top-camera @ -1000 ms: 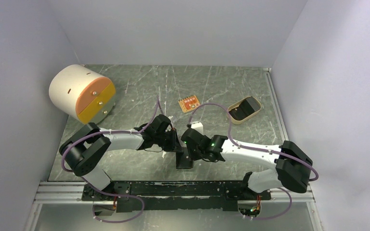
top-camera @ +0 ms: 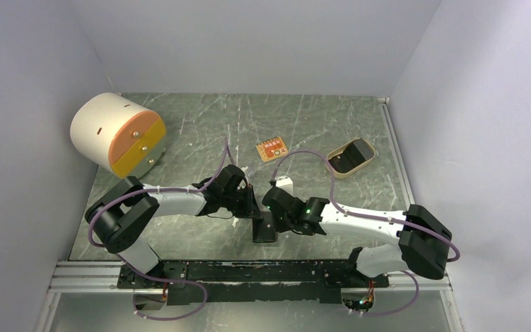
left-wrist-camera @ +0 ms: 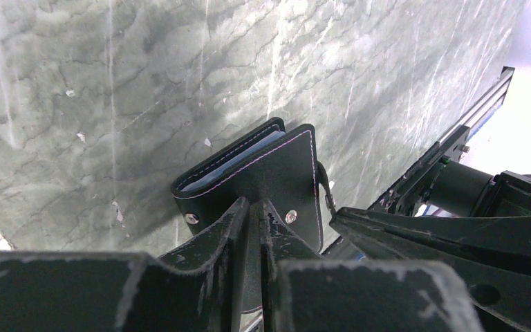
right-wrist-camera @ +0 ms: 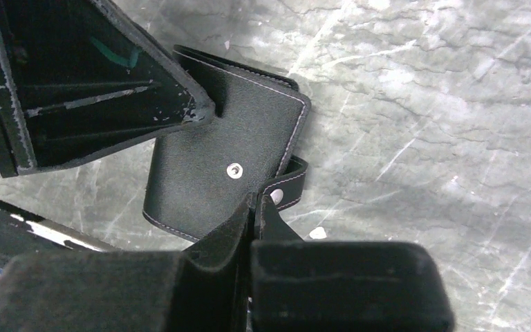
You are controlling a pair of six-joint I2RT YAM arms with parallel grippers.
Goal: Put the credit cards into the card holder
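The black leather card holder (top-camera: 264, 231) lies folded on the table between my arms. Its open edge shows a pale, bluish sleeve (left-wrist-camera: 243, 160) in the left wrist view; I cannot tell whether cards are inside. My left gripper is shut with its tips over the holder's cover; a narrow dark gap shows between them, and whether anything is pinched there is unclear. My right gripper is shut with nothing visible between its fingers, its tips beside the snap strap (right-wrist-camera: 291, 185). The strap stands out from the holder's side, its snap apart from the cover's stud (right-wrist-camera: 234, 170).
An orange notebook (top-camera: 272, 149) lies behind the arms. A tan-rimmed box (top-camera: 332, 170) with black contents sits at the back right, and a white cylindrical drawer unit (top-camera: 107, 128) at the back left. The table's back is mostly clear.
The right arm has shifted slightly to the right and toward the table's front edge. The left arm and the card holder have stayed in place.
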